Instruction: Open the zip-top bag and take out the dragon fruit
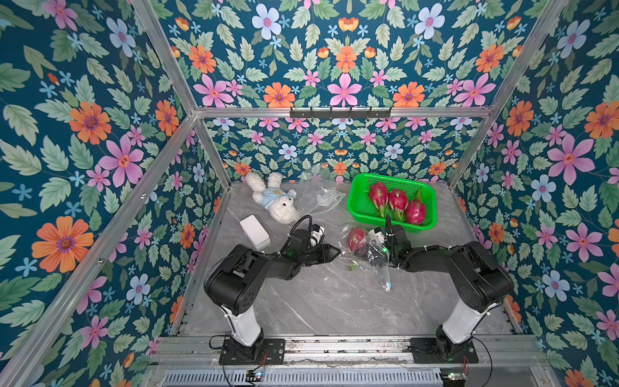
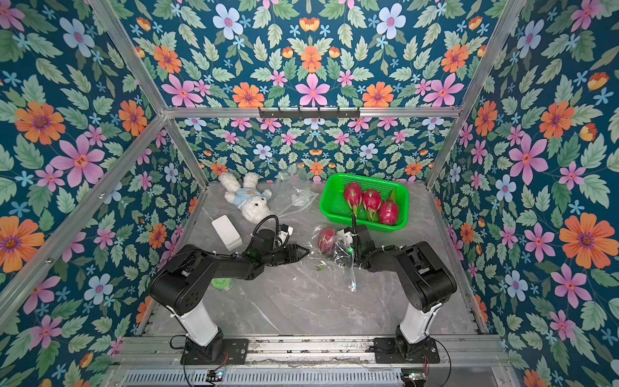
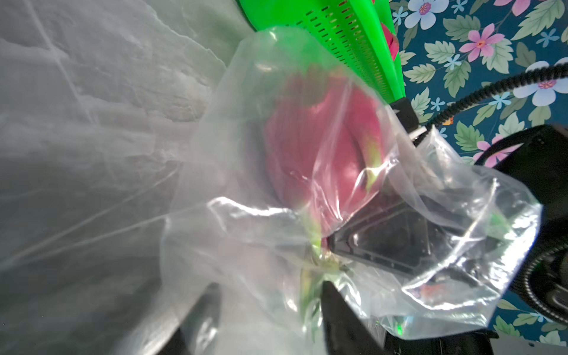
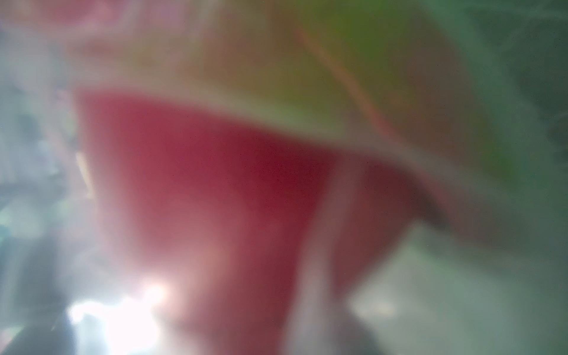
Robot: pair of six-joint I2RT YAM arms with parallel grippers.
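A clear bag (image 3: 224, 236) holds a dragon fruit (image 1: 356, 240) with green tips, in the table's centre. My right gripper (image 2: 348, 238) is at the bag's right side, partly behind plastic; its wrist view is filled with blurred red fruit and plastic, so its fingers are unclear. My left gripper (image 1: 334, 253) reaches toward the bag from the left, its fingertips just at the bag's left side in the top views. In the left wrist view its fingers are blurred and stand apart, over the plastic.
A green basket (image 1: 358, 193) with three dragon fruits stands at the back right. A plush bear (image 1: 280, 207), a white box (image 1: 254, 232) and empty clear bags (image 2: 295, 196) lie back left; a green object (image 2: 222, 283) lies under the left arm. The front table is clear.
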